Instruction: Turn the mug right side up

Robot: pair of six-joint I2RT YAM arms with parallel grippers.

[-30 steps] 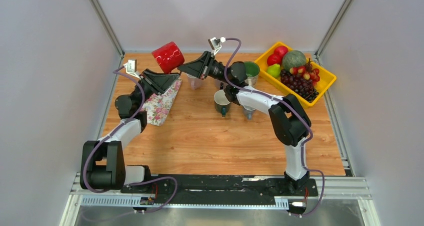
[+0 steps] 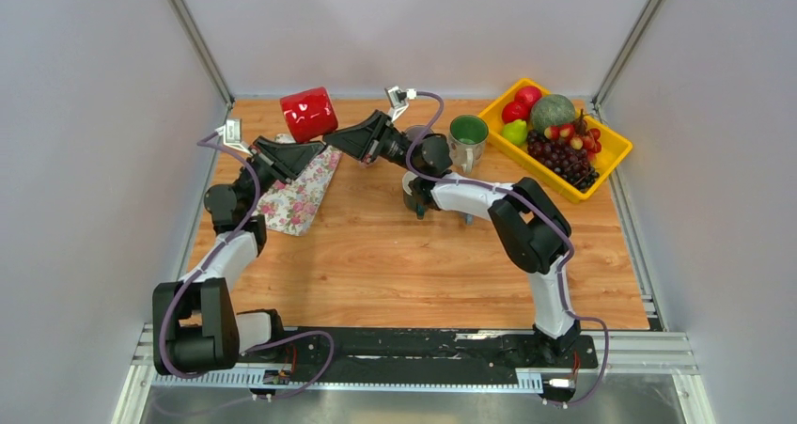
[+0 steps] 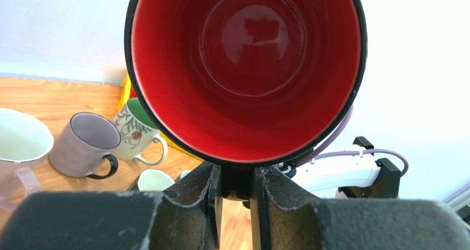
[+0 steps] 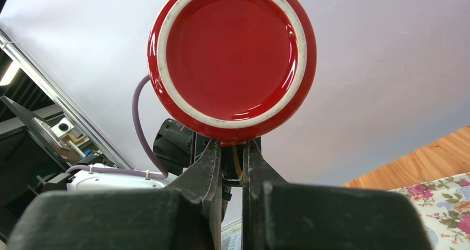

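A red mug (image 2: pixel 309 115) is held in the air on its side, above the back left of the table. Its black-rimmed mouth, with the red inside (image 3: pixel 249 67), faces my left wrist camera. In the right wrist view the mug base (image 4: pixel 233 56) with its white ring fills the upper middle. My left gripper is shut on the dark handle just under the rim. From the opposite side, my right gripper is also closed around the handle, below the base. The fingertips of both meet closely there, and most of the handle is hidden.
A patterned cloth (image 2: pixel 301 194) lies beneath the mug at left. Near the right arm stand several mugs, including a green-lined mug (image 2: pixel 467 140) and a grey mug (image 3: pixel 83 144). A yellow basket (image 2: pixel 616 151) of fruit sits back right. The front middle of the table is bare.
Both arms and the mug have drifted left and slightly down in the top view. In the top view the mug has shifted slightly.
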